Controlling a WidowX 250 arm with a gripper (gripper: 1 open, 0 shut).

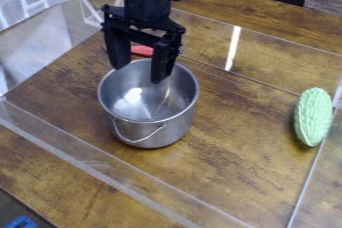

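Observation:
My black gripper [139, 56] hangs over the back part of a steel pot [150, 121], its two fingers spread open at the rim, with nothing seen between them. The pot stands upright on the wooden table with its wire handle hanging down the front. A small red object [136, 51] lies behind the pot, partly hidden by the gripper.
A pale green oval object [313, 117] lies at the right. Clear plastic walls edge the left and front, and a blue item [19, 220] shows at the lower left corner. The table right of the pot is largely clear.

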